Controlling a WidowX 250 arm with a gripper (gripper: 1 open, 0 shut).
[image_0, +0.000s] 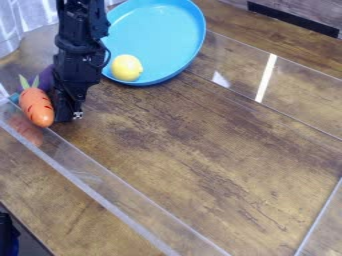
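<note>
My black gripper (67, 110) is at the upper left, low over the table, shut, right beside an orange toy carrot (36, 108) with a green top. Its fingertips are dark and small, and I see nothing clearly between them. A purple object (46, 77), likely an eggplant, is mostly hidden behind the gripper, near the carrot.
A blue plate (163, 40) lies at the top, with a yellow lemon (127, 67) at its lower left edge. Clear plastic walls edge the wooden table (214, 160). Its middle and right are bare.
</note>
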